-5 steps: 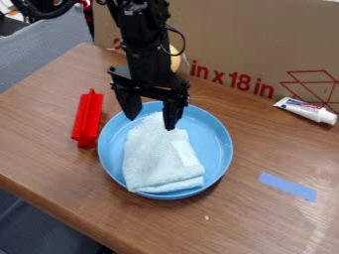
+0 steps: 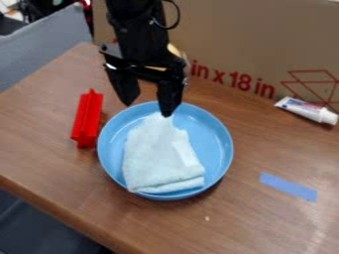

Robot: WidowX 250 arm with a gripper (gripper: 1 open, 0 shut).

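Observation:
My black gripper (image 2: 147, 95) hangs open above the back of a blue plate (image 2: 209, 139), its right finger reaching down close to the top of a folded white cloth (image 2: 162, 161) on the plate. Whether that finger touches the cloth cannot be told. A red plastic object (image 2: 87, 119) lies left of the plate.
A toothpaste tube (image 2: 302, 109) lies at the back right, with blue tape (image 2: 287, 187) in front of it. A cardboard box (image 2: 252, 45) stands behind, a yellowish object partly hidden by the arm. The near right table is clear.
Over the last second the gripper has shifted slightly left and up. The objects on the table look unchanged.

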